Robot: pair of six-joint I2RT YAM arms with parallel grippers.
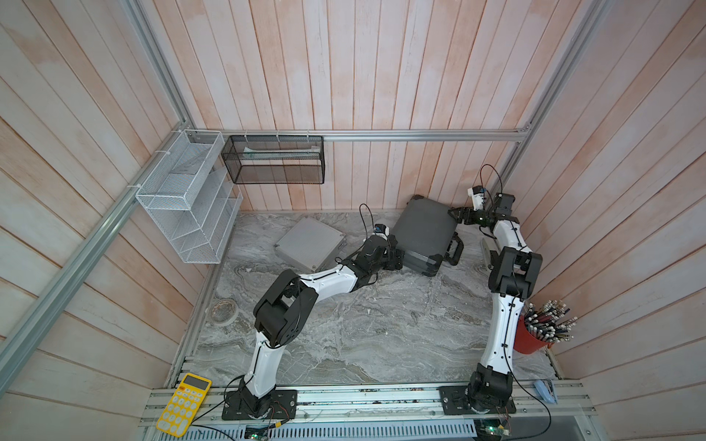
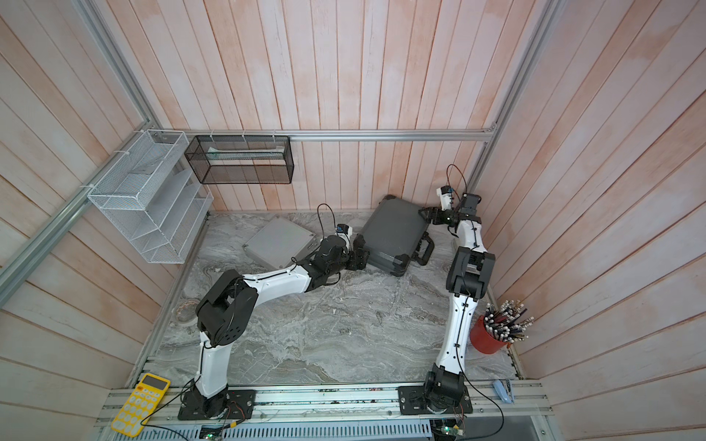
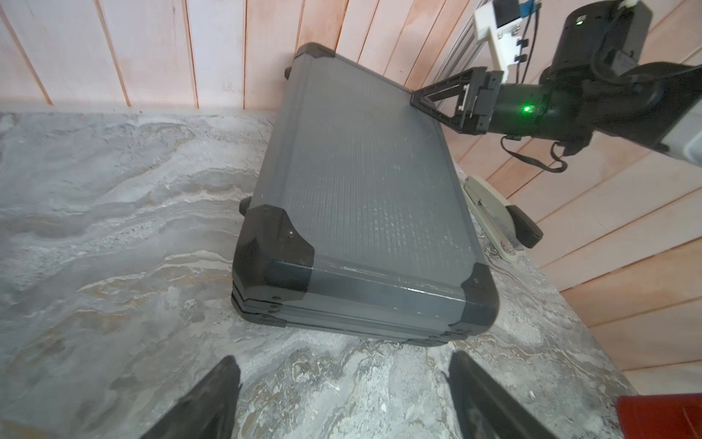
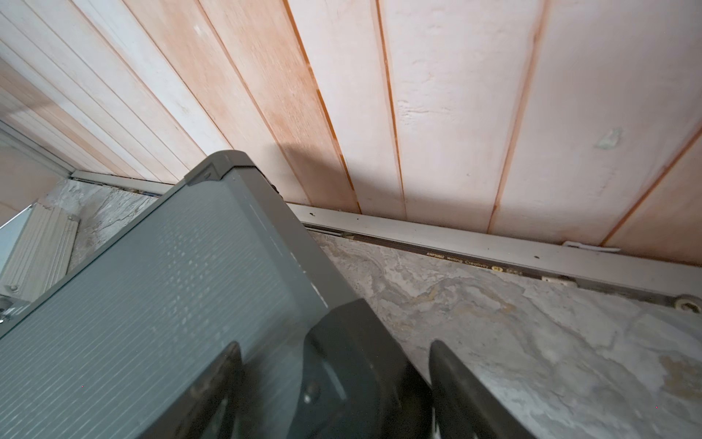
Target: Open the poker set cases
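Observation:
A dark grey case with black corners lies closed at the back right of the table, turned at an angle. Its black handle sticks out on the right side. A second, silver case lies flat and closed at the back left. My left gripper is open and empty, by the grey case's front left side. Around the grey case's back right corner stands my right gripper, its fingers apart. The left finger is over the lid; whether either finger touches is unclear.
A grey-white object with a black end lies between the grey case and the right wall. The red bucket stands at the front right. White wire shelves hang at left. The table's front middle is clear.

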